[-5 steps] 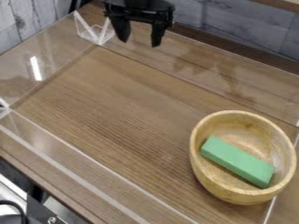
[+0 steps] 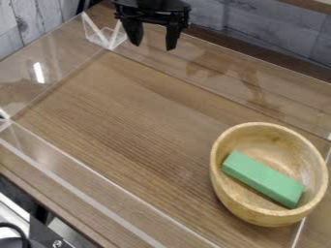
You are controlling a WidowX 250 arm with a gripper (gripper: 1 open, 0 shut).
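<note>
A black robot gripper hangs at the top centre of the camera view, high over the back of the wooden table, with its lower parts pointing down; whether its fingers are open or shut is unclear at this size. At the lower right stands a round yellowish bowl with a green rectangular block lying inside it, far from the gripper.
The wooden table is bare across its middle and left. A pale wire-like or clear item is at the back left, beside the gripper. Dark floor and a black object show at the bottom left.
The gripper has shifted slightly up toward the top edge and a little to the left. The bowl and green block have not moved.
</note>
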